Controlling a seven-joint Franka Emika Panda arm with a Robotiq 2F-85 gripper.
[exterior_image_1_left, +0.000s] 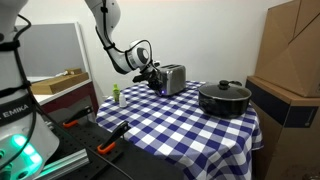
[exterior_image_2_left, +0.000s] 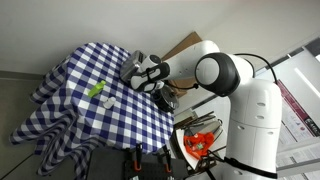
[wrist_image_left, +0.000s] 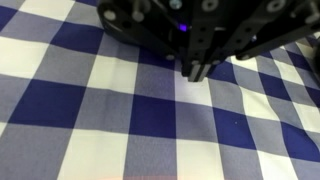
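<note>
My gripper is shut, with nothing showing between its fingers, over the blue-and-white checked cloth (wrist_image_left: 150, 115) in the wrist view. In exterior view 1 the arm reaches to the far side of the table, and the gripper end is beside the silver toaster (exterior_image_1_left: 173, 77), on its left. Whether it touches the toaster cannot be made out. A green object (exterior_image_1_left: 116, 91) and a small white object (exterior_image_1_left: 122, 100) stand on the cloth's left part; both the green object (exterior_image_2_left: 96, 89) and the white object (exterior_image_2_left: 109, 102) also show in exterior view 2.
A black lidded pot (exterior_image_1_left: 224, 99) occupies the right part of the table. Brown cardboard boxes (exterior_image_1_left: 286, 60) stand beyond it on the right. The cloth's middle and front (exterior_image_1_left: 185, 130) are clear.
</note>
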